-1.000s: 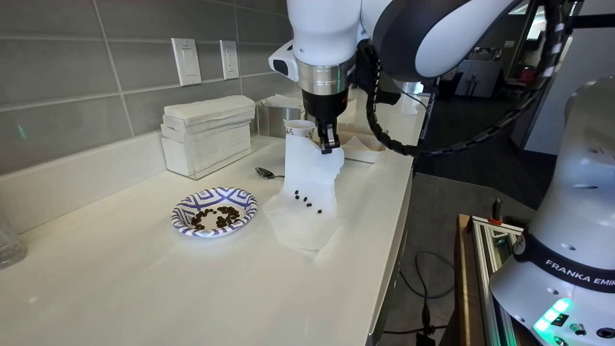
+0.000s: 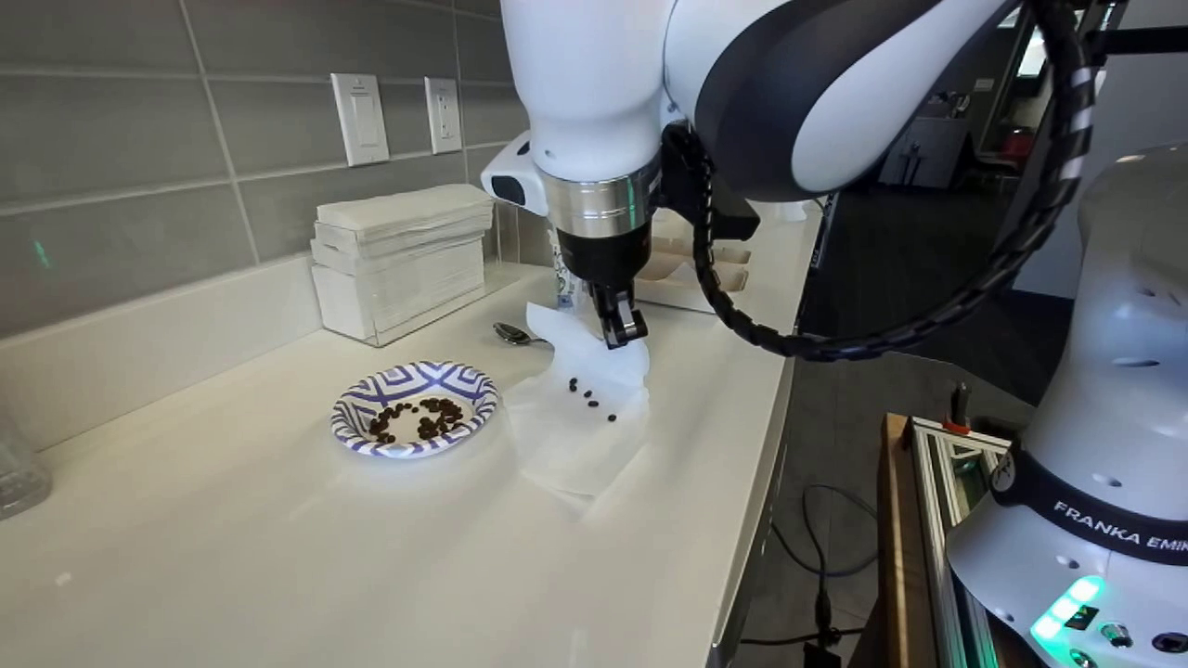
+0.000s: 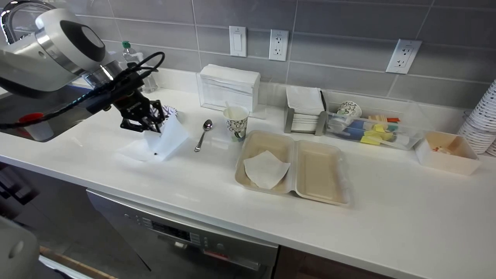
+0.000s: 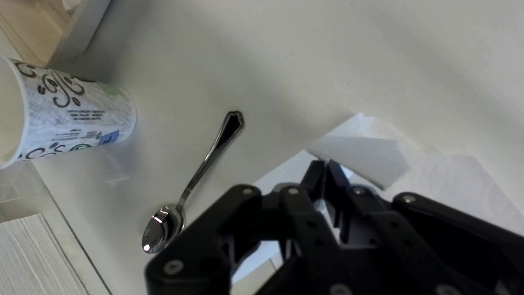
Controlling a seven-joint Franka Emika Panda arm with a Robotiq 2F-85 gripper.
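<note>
A white paper sheet (image 2: 574,445) lies partly on the counter, its far edge lifted. My gripper (image 2: 624,330) is shut on that raised edge, as the wrist view also shows with the fingertips (image 4: 314,176) pressed together over the paper. Several dark beans (image 2: 592,403) rest on the sheet, near where it bends upward. To the left of it in exterior view 1 stands a blue-and-white patterned bowl (image 2: 353,429) with more dark beans inside. In exterior view 2 the arm hides much of the bowl.
A metal spoon (image 4: 164,228) lies close beside the paper. Past it stand a patterned paper cup (image 3: 237,125) and an open takeout box (image 3: 318,172) with a white paper piece (image 3: 266,169) in it. A napkin holder (image 3: 230,88) is against the wall. The front counter is clear.
My gripper has come lower and a little left in exterior view 1. The raised part of the paper has sunk and folded with it, and the beans have shifted slightly.
</note>
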